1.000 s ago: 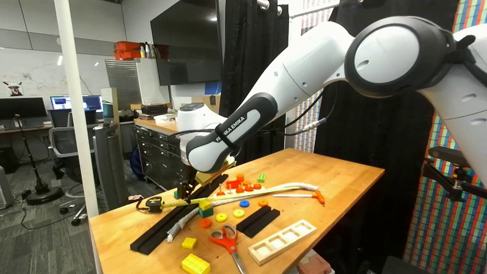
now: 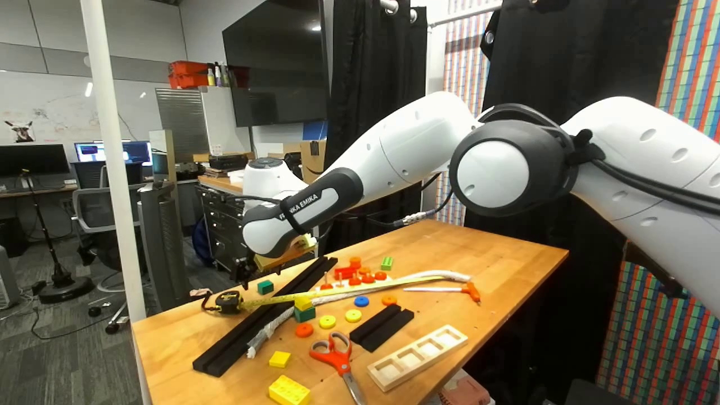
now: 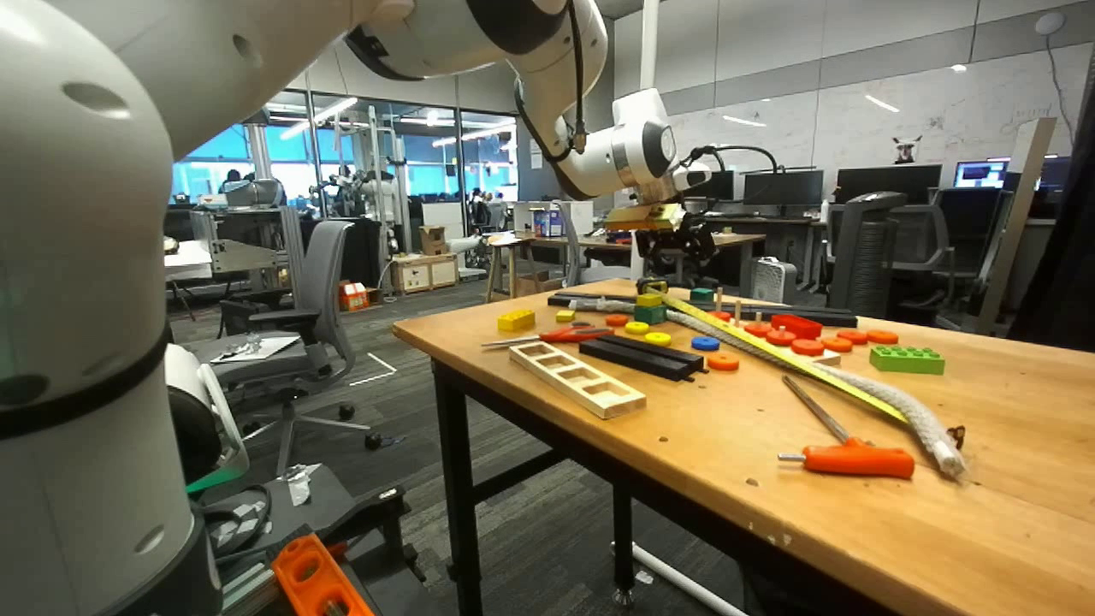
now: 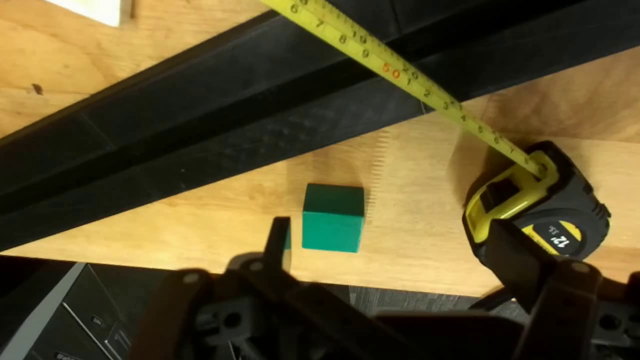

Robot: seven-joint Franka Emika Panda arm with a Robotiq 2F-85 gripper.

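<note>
My gripper is open, its two dark fingers spread wide with nothing held. In the wrist view, a green block (image 4: 333, 218) lies on the wood just ahead of the fingertip line, nearer the left finger (image 4: 277, 243). The right finger (image 4: 517, 255) overlaps the yellow-and-black tape measure (image 4: 510, 204) in that view. Exterior view 1 has the gripper (image 2: 244, 269) above the table's far left edge, beyond the green block (image 2: 265, 287). From the other side, the gripper (image 3: 683, 246) hangs clear above the tabletop.
The extended tape blade (image 4: 414, 81) crosses a long black rail (image 4: 228, 126). A yellow block (image 2: 303, 303) sits on another green block (image 2: 305, 314). Scissors (image 2: 334, 354), coloured rings and a wooden tray (image 2: 418, 356) lie nearer. The right part of the table (image 2: 493, 260) holds an orange-handled tool.
In exterior view 1, the arm has stretched out and its gripper has shifted left, towards the table's far edge. The green block, earlier partly covered, now shows clearly. Objects on the table look unmoved.
</note>
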